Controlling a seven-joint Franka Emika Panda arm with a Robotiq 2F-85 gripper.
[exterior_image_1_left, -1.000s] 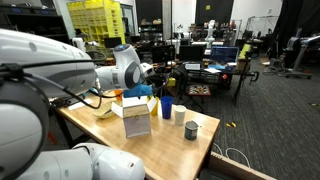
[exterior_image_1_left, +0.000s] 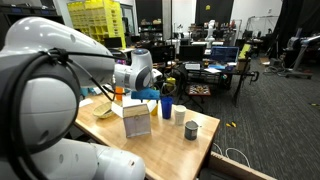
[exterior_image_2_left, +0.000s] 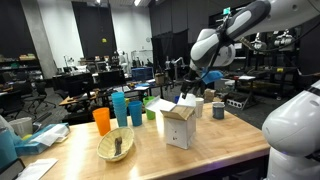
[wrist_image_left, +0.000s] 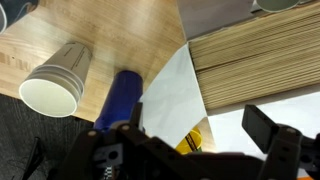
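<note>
My gripper is open, its two dark fingers wide apart in the wrist view. A pale, flap-like white sheet (wrist_image_left: 172, 98) shows below and between them; whether it touches either finger cannot be told. The white box (exterior_image_1_left: 136, 121) stands on the table with its top flaps up, and the gripper is just above and behind it in exterior view 1. In exterior view 2 the same box (exterior_image_2_left: 179, 130) is below the gripper. A blue cup (wrist_image_left: 122, 98) is close beside the left finger in the wrist view.
White cups (wrist_image_left: 56, 82) stand near the blue cup. A grey mug (exterior_image_1_left: 191, 130) is farther right on the table. A woven basket (exterior_image_2_left: 116, 144), an orange cup (exterior_image_2_left: 102, 121) and several blue and green cups occupy the other side. Bare wood (exterior_image_1_left: 172, 150) lies in front of the box.
In exterior view 1 the arm's wrist and gripper have shifted to the right over the last second. The box and cups appear unmoved.
</note>
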